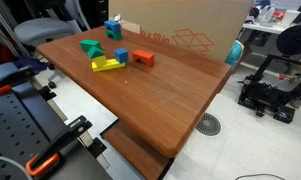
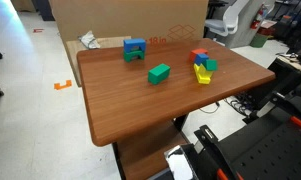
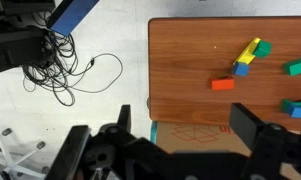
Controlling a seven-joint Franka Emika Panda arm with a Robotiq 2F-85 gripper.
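Observation:
My gripper looks down over the table from above, with its fingers spread wide and nothing between them. In the wrist view a red block (image 3: 222, 84) lies on the brown table. Close to it are a blue cube (image 3: 241, 69), a yellow block (image 3: 250, 50) and a green piece (image 3: 263, 48), bunched together. Farther right sits a green block (image 3: 297, 66), with a blue block (image 3: 299, 112) below it in the picture. Exterior view 2 shows the larger green block (image 2: 159, 74) apart from the cluster, and a blue block (image 2: 135, 45) above green parts near the back.
A cardboard panel (image 1: 205, 30) stands along one side of the table (image 1: 165, 100). Much of the tabletop is bare. Coiled cables (image 3: 55, 65) lie on the pale floor beside it. A crumpled white piece (image 2: 88, 40) rests near the panel.

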